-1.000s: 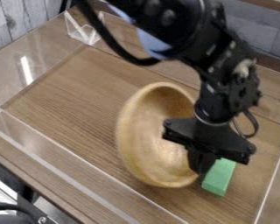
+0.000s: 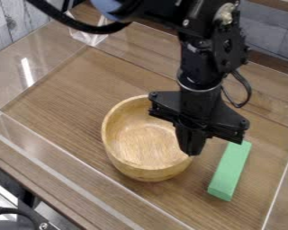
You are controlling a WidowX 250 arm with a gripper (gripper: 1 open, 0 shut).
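Observation:
My black gripper (image 2: 204, 135) is over the right half of a tan wooden bowl (image 2: 134, 154), its lower part hiding some of the rim. Whether its fingers are open or shut is unclear. A green oblong block (image 2: 230, 171) lies just right of the bowl.
The wooden tabletop (image 2: 62, 99) is clear to the left and behind the bowl. Dark cables show at the lower left corner and beside the arm on the right.
Since a second ago the arm has shifted and the bowl now rests further left, apart from the green block, which shows more fully.

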